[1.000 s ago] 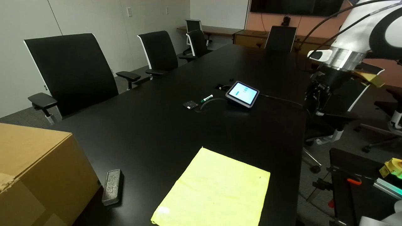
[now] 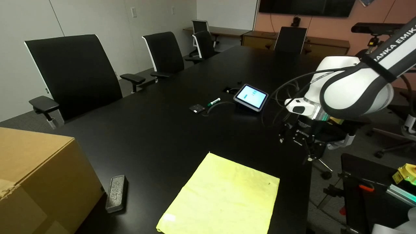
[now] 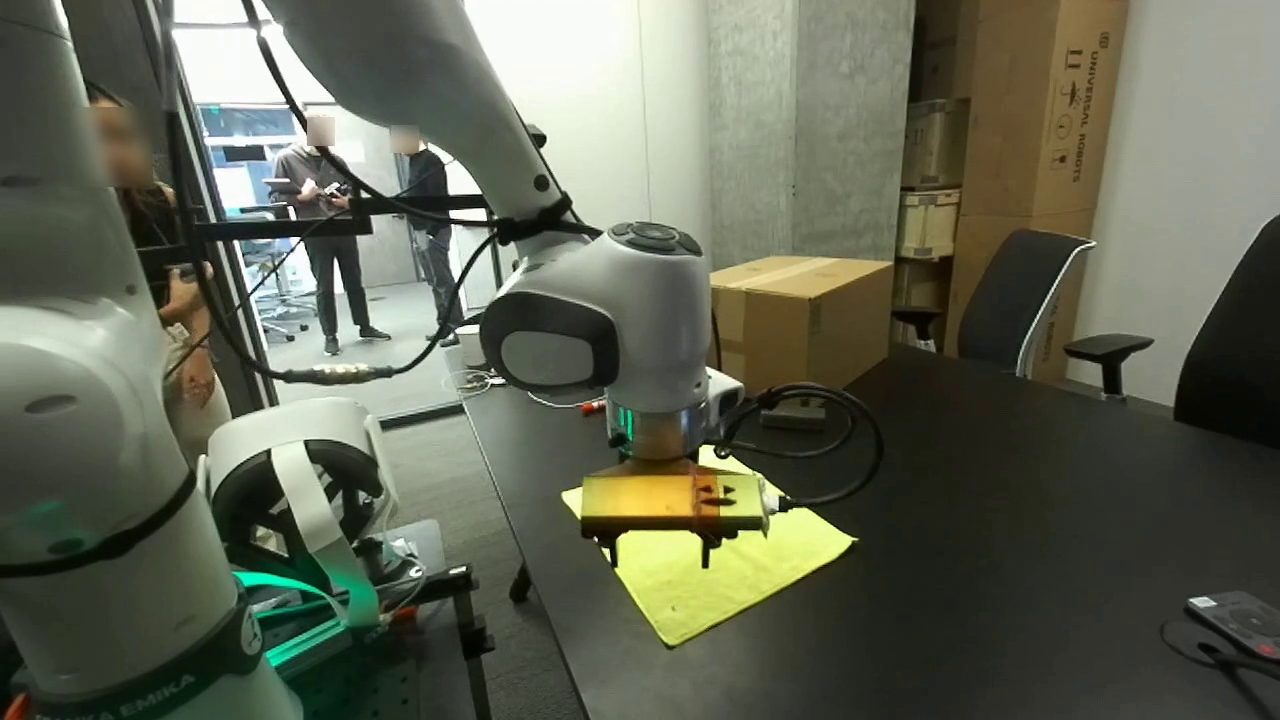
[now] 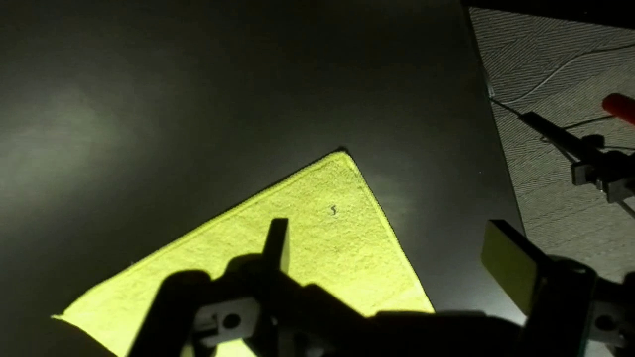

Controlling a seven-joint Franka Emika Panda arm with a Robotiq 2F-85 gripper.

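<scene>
A yellow cloth [image 2: 226, 195] lies spread flat on the black table. My gripper [image 3: 659, 557] hangs above the table, pointing down, its fingers apart with nothing between them. In the wrist view the left finger [image 4: 277, 247] overlaps the cloth [image 4: 333, 250], while the right finger [image 4: 509, 265] shows over bare table beyond the cloth's edge. One cloth corner, with a small dark mark near it, lies ahead of the fingers in that view. The gripper is clear of the cloth. A dark eraser-like block [image 2: 116, 193] rests left of the cloth.
A cardboard box [image 2: 50, 179] stands beside the block. Farther along the table are a tablet [image 2: 251, 97], a green marker [image 2: 214, 102] and a small dark device [image 2: 197, 108]. The table edge runs close on the cloth's right side. Open tabletop lies between cloth and tablet.
The arm has come lower and moved left in exterior view 1, bringing the gripper nearer the cloth. The cloth, block and box have stayed where they were.
</scene>
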